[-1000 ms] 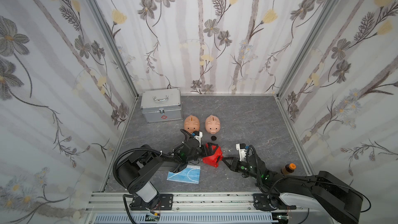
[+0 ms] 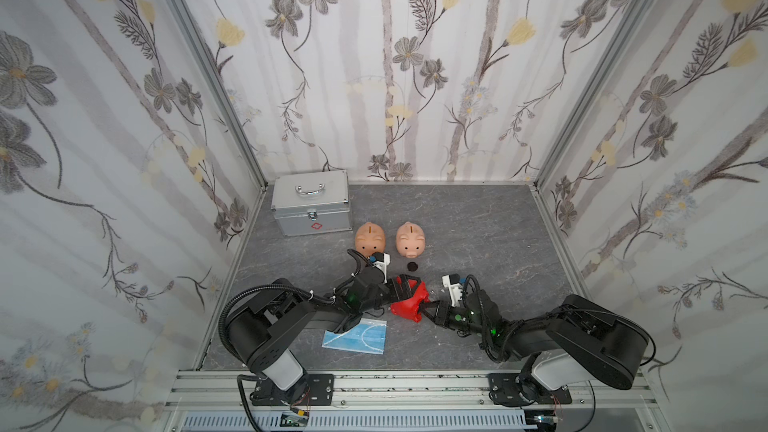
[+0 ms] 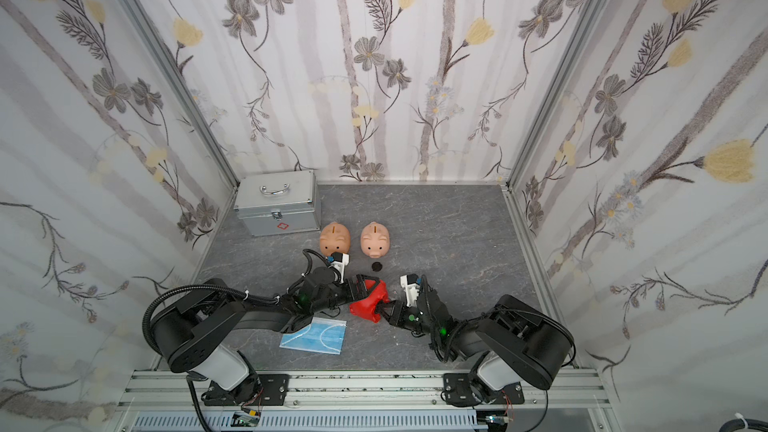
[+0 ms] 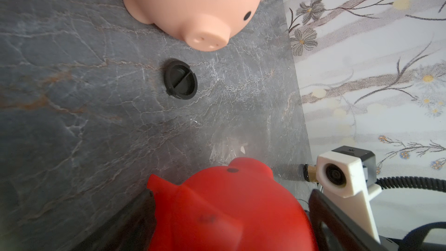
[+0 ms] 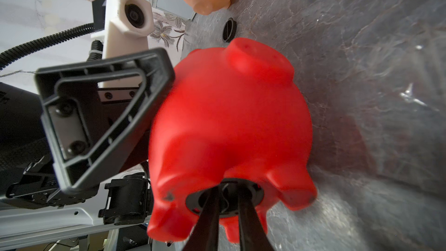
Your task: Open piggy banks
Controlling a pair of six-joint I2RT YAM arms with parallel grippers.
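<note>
The red piggy bank (image 2: 408, 304) lies on its side, its belly turned toward my right arm. My left gripper stands wide open around it, with a finger on each side of the red body. A round black plug (image 5: 255, 193) sits in the belly. Right at it is my right gripper, its two slim fingers a narrow gap apart with the tips in front of the plug; whether they touch it is hard to tell. Two flesh-coloured piggy banks (image 2: 370, 238) stand upright behind. Loose black plugs (image 4: 181, 79) lie on the table near their snouts.
At the back left stands a silver case (image 2: 312, 202). A blue face mask (image 2: 356, 337) lies near the front, below my left arm. The table (image 2: 496, 232) is clear at the back right.
My right gripper has moved left, up to the red piggy bank's belly. The orange-capped bottle at the right is now hidden by the right arm. The left arm and red bank stay put.
</note>
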